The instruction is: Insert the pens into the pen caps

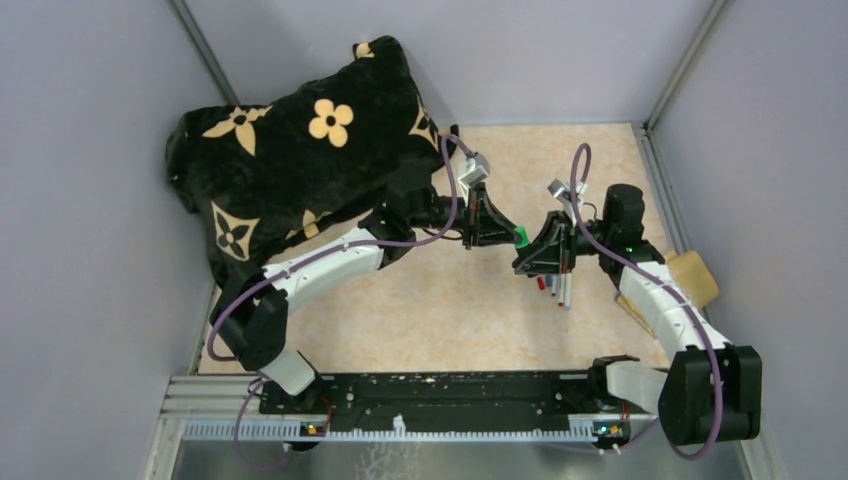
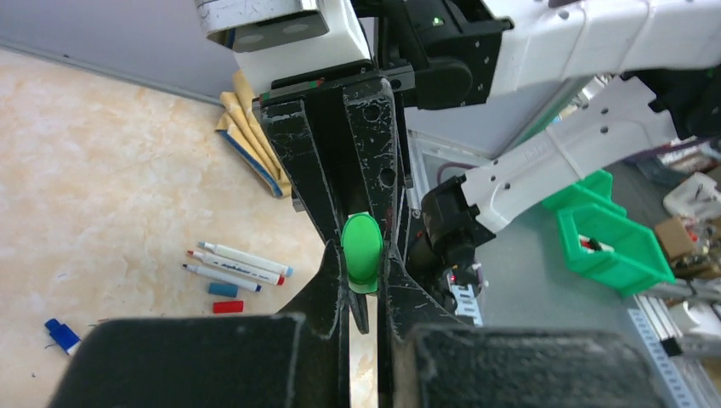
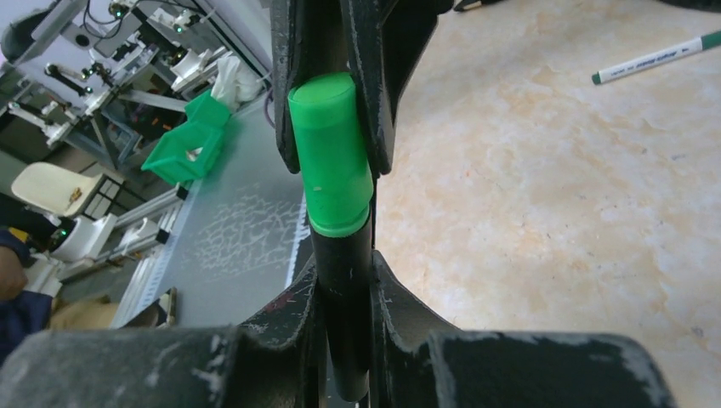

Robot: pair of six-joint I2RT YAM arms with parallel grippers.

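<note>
Over the middle of the table the two grippers face each other at a green cap [image 1: 521, 236], seen end-on in the left wrist view [image 2: 362, 246]. In the right wrist view it sits on a black barrel [image 3: 343, 289], which my right gripper [image 1: 530, 262] is shut on. My left gripper [image 1: 505, 236] is shut at the cap's end. Several loose pens [image 2: 235, 268] and caps [image 2: 228, 307] lie on the table, along with a blue cap [image 2: 61, 336] and a green-tipped pen [image 3: 646, 59].
A large black patterned cushion [image 1: 290, 150] fills the back left. Folded yellow cloth [image 1: 692, 280] lies at the right edge, partly behind the right arm. The table [image 1: 420, 320] is bare at front centre.
</note>
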